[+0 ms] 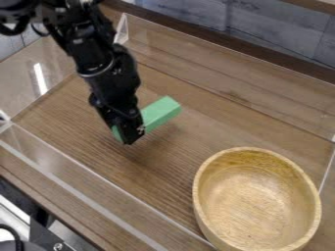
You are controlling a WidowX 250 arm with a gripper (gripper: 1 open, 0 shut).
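Observation:
My black robot arm comes down from the top left to the gripper (127, 127) near the middle of the camera view. The gripper is shut on a green block (159, 117), which is tilted, its upper end toward the back right. The fingers partly hide the block's left end.
An empty pale wooden bowl (257, 182) sits at the front right. The wooden tabletop (236, 78) is otherwise clear at the back and right. A grey wall runs along the back right.

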